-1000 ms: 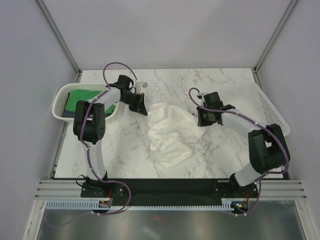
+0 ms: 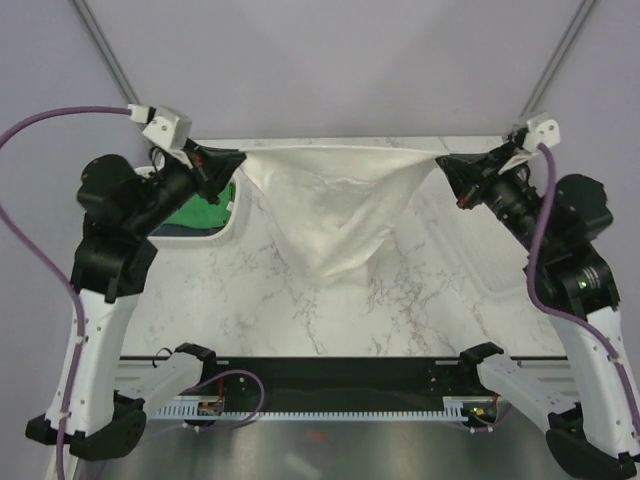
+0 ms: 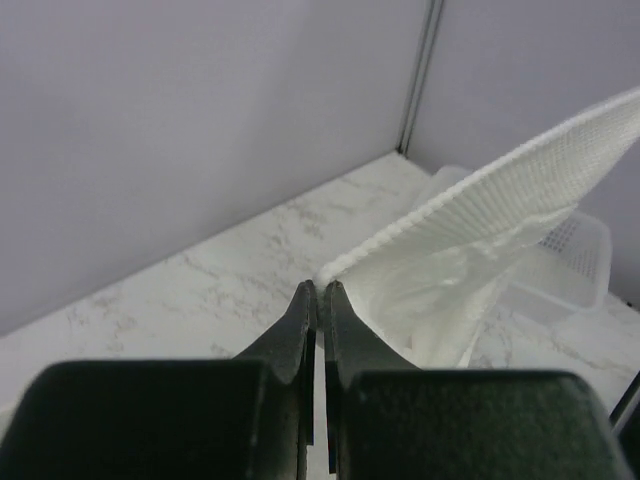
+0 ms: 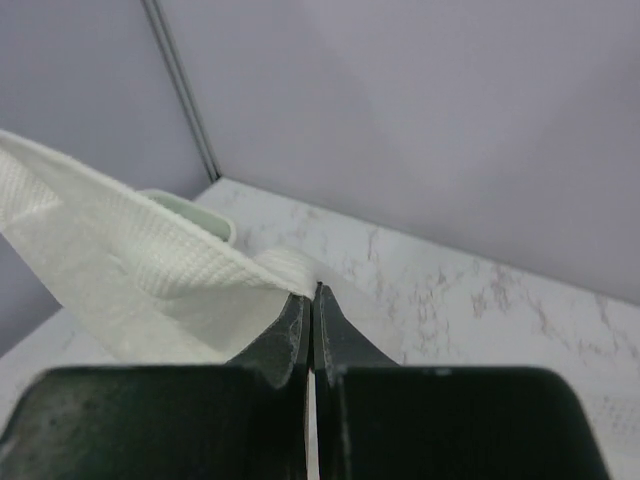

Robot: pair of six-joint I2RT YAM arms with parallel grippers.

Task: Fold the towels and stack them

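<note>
A white towel (image 2: 330, 210) hangs in the air between my two arms, its top edge stretched straight across the top view and its body drooping in folds below. My left gripper (image 2: 225, 160) is shut on its left corner; in the left wrist view the fabric (image 3: 480, 230) rises from the fingertips toward the upper right. My right gripper (image 2: 455, 175) is shut on the right corner; in the right wrist view the towel (image 4: 130, 250) runs from the fingertips to the upper left.
A white basket (image 2: 230, 215) with green cloth (image 2: 200, 210) stands at the left, partly behind my left arm. A white basket (image 2: 480, 265) sits at the right, partly hidden by my right arm. The front of the marble table (image 2: 320, 330) is bare.
Both arms have risen toward the top camera and spread apart, lifting the towel's corners and drawing its top edge taut; much of the towel has come up from where it lay crumpled.
</note>
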